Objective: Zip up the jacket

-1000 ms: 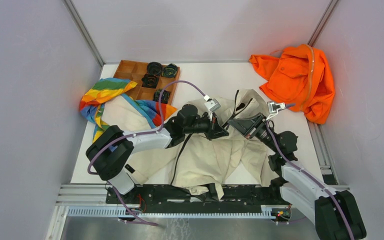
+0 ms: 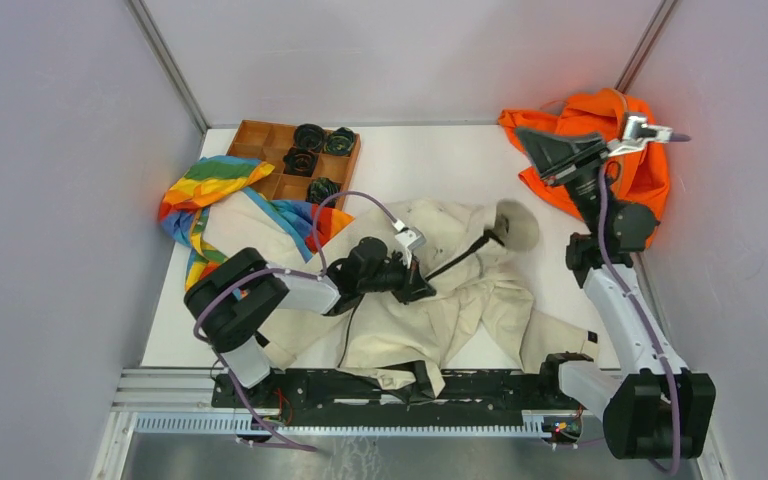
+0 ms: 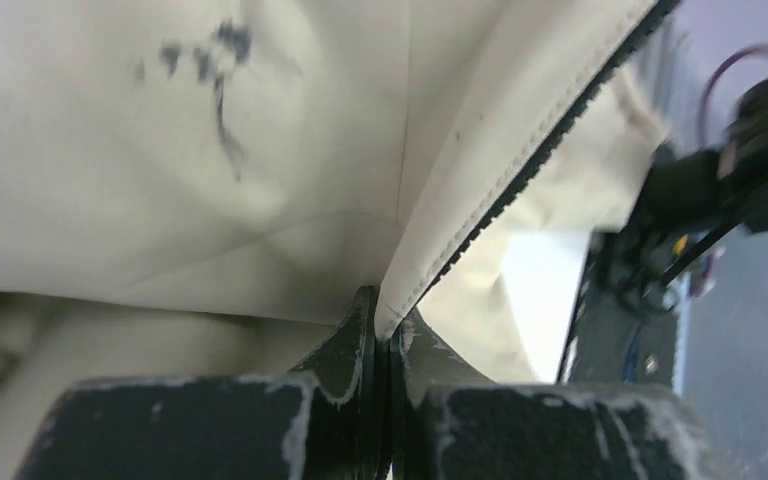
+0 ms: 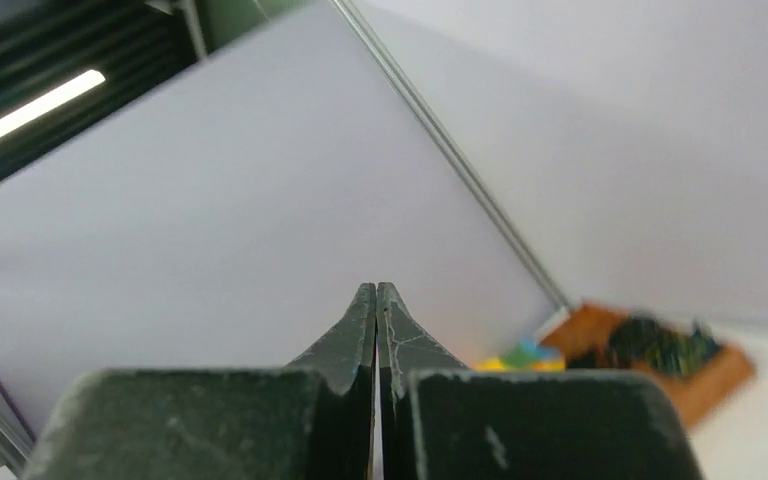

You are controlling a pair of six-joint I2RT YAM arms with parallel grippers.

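Note:
The cream jacket (image 2: pixel 390 335) lies spread and rumpled across the middle of the table, its collar end lifted toward the right. My left gripper (image 2: pixel 428 290) is shut on the jacket's front edge. In the left wrist view, cream fabric (image 3: pixel 460 200) with a black zipper edge (image 3: pixel 540 150) rises from the shut fingertips. Whether the zipper slider sits between them is hidden. My right gripper (image 2: pixel 522 135) is raised above the right side of the table, away from the jacket. The right wrist view shows the right fingers (image 4: pixel 360 330) shut, with nothing visible between them.
An orange garment (image 2: pixel 600 115) lies at the back right, partly beneath the right arm. At the back left stands a wooden compartment box (image 2: pixel 260 135) holding dark coils. Beside it is a rainbow-coloured cloth (image 2: pixel 215 180). The table's back middle is bare.
The right gripper has swung away from the jacket, up and to the right. The jacket's upper edge has flopped rightward. The left gripper has shifted slightly left and toward the front.

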